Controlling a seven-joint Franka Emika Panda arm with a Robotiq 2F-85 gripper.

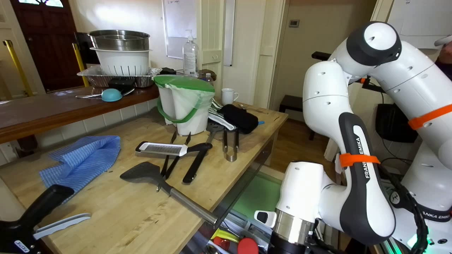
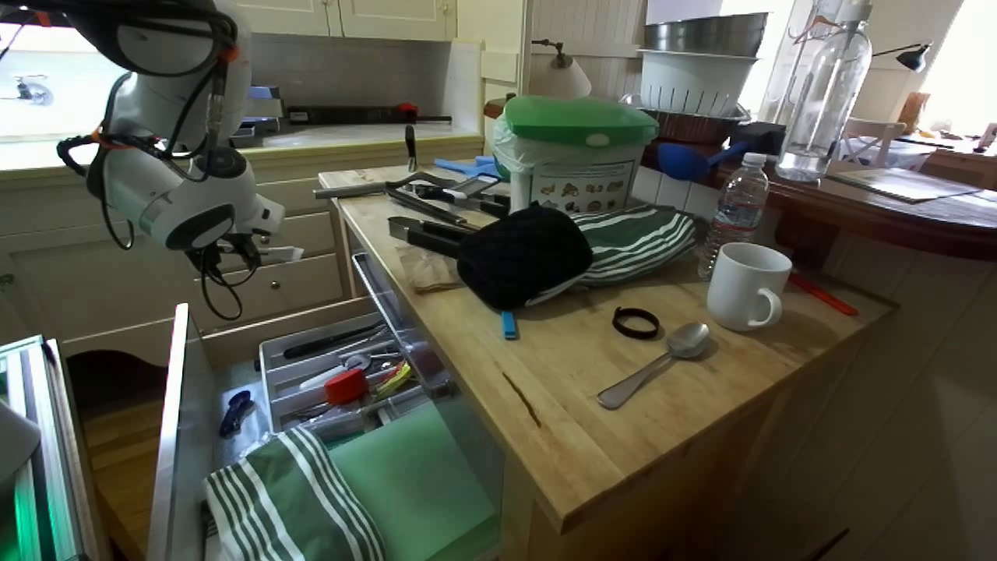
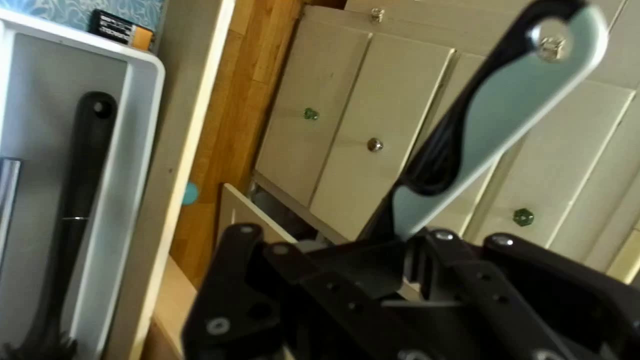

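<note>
In the wrist view, my gripper is shut on a utensil with a flat black and grey-green handle. This handle slants up and right from the fingers, with a hole at its far end; whatever lies at its other end is hidden. Exterior view 2 has the gripper in the air beyond the open drawer, the pale handle sticking out to its right. Exterior view 1 cuts the fingers off below its lower edge.
Inside the drawer are a grey utensil tray and a striped green towel. The worktop carries a spatula, a grater, tongs, a blue cloth and a green-lidded bucket.
</note>
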